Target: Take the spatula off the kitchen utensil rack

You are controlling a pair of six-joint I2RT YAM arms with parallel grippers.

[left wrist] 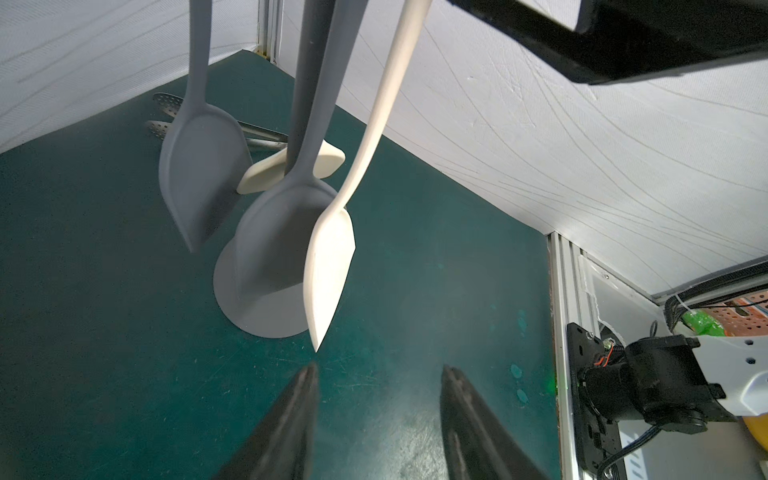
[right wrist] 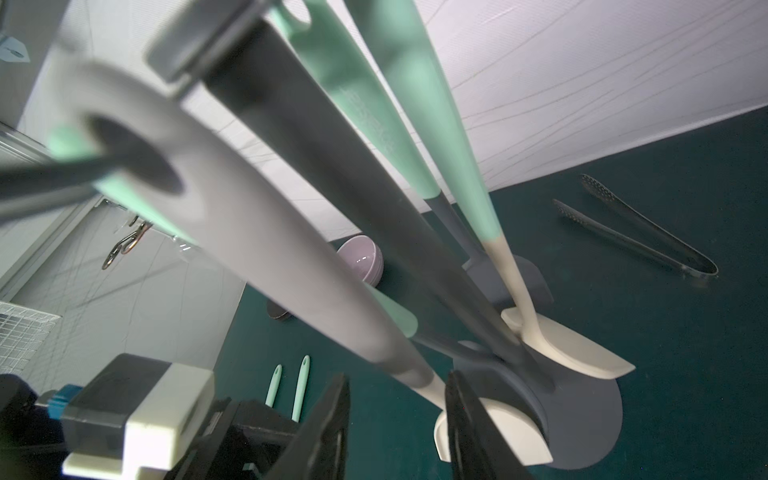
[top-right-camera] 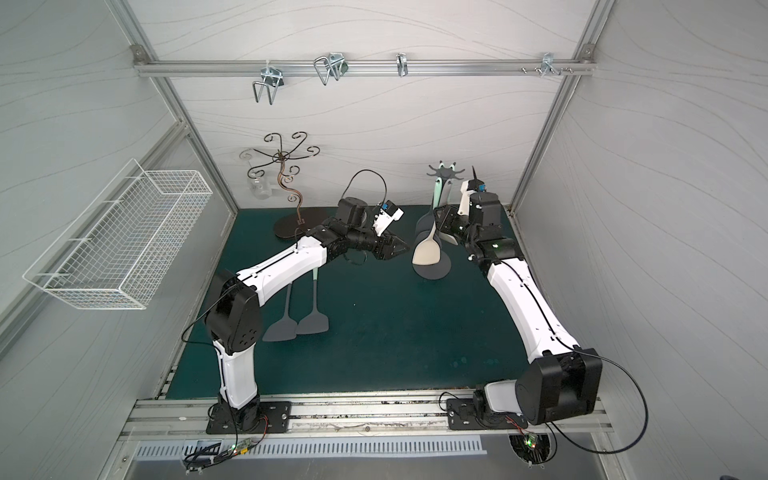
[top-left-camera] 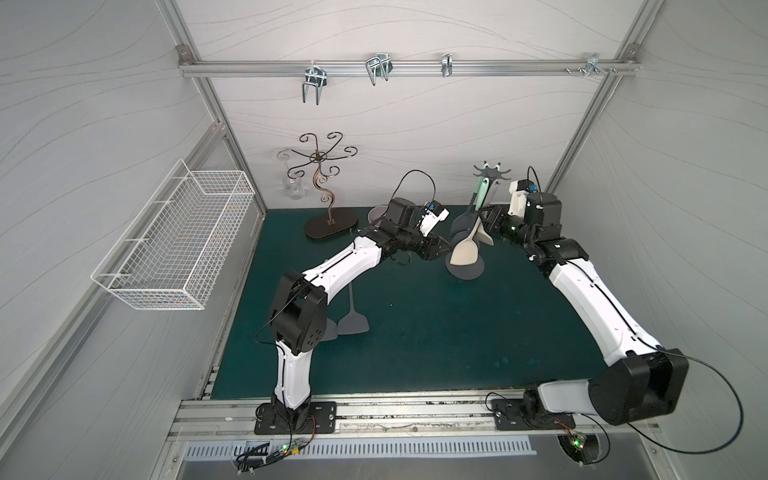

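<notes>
In the top left view a cream-bladed spatula point(top-left-camera: 464, 253) hangs from the dark utensil rack point(top-left-camera: 491, 169), among other utensils. My left gripper point(top-left-camera: 441, 249) stands just left of the blade. In the left wrist view, its fingers point(left wrist: 297, 416) are apart with only table between them, and the hanging spatula point(left wrist: 329, 256) is ahead. My right gripper point(top-left-camera: 489, 221) is close to the handle from the right. Seen from the right wrist, my right gripper is open; the spatula's pale handle point(right wrist: 280, 252) crosses ahead of the fingertips. Whether it lies between them I cannot tell.
Grey utensils hang beside and behind the spatula. Metal tongs point(right wrist: 640, 228) lie at the back. Two grey turners point(top-right-camera: 297, 324) rest on the table at left. A scrolled stand point(top-left-camera: 324, 188) and purple bowl point(right wrist: 361, 257) are further left. The front middle is clear.
</notes>
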